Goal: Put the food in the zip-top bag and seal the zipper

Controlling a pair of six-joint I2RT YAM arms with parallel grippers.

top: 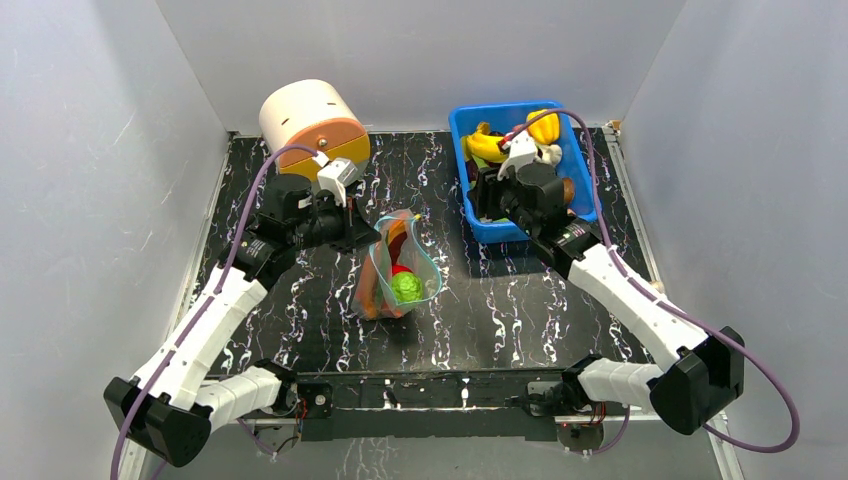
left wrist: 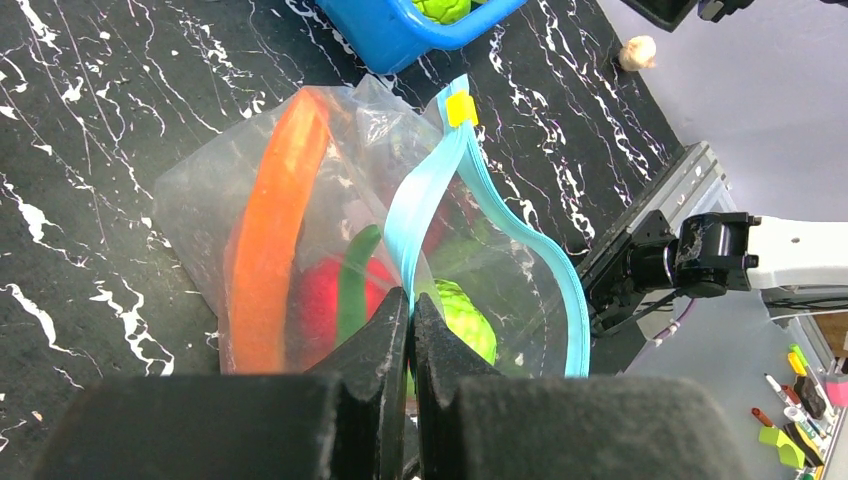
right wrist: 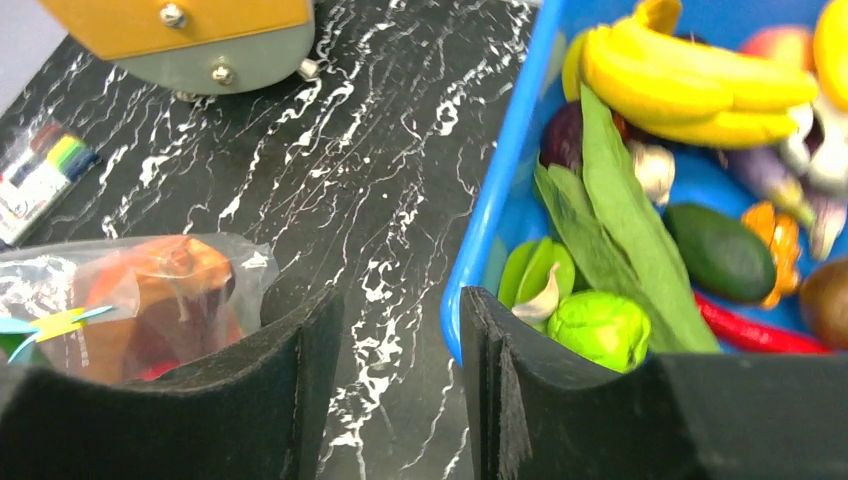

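Observation:
The clear zip top bag [top: 367, 292] stands with its mouth spread, its blue zipper strip [left wrist: 540, 250] and yellow slider [left wrist: 461, 108] showing. Inside are an orange carrot-like piece [left wrist: 278, 225], a red item [left wrist: 320, 300], a slim green one [left wrist: 353, 285] and a green leafy ball [top: 406, 287]. My left gripper is shut on the bag's rim. Over the left side of the blue bin my right gripper stands open, empty between its fingers. A pale round onion-like item [left wrist: 637, 53] lies on the table toward its right edge.
The blue bin [right wrist: 490, 220] holds bananas [right wrist: 690, 80], a green lettuce [right wrist: 600, 328], an avocado [right wrist: 720, 252] and other produce. A drawered box [top: 315, 120] stands at back left. Bare table lies between bag and bin.

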